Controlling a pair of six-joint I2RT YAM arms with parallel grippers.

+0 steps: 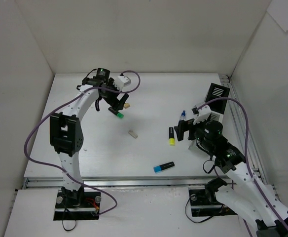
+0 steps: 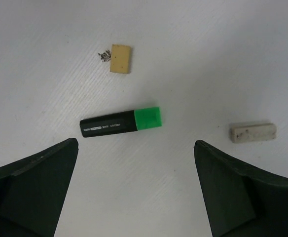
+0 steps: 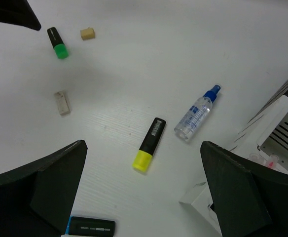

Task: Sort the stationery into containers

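Observation:
My left gripper point(image 1: 122, 101) hangs open over a black-and-green highlighter point(image 2: 115, 122), near a tan eraser point(image 2: 120, 59) and a grey eraser point(image 2: 253, 132). My right gripper point(image 1: 182, 129) is open, above the table beside a black-and-yellow highlighter point(image 3: 149, 145) and a blue-capped spray bottle point(image 3: 194, 118). A black-and-blue highlighter point(image 1: 164, 166) lies at the front. On the right stand a black container point(image 1: 218, 91) and a white slotted container point(image 3: 279, 137) with something pink inside, partly hidden by my right arm.
White walls enclose the table point(image 1: 80, 148) at the back and sides. The middle back and left front of the table are clear.

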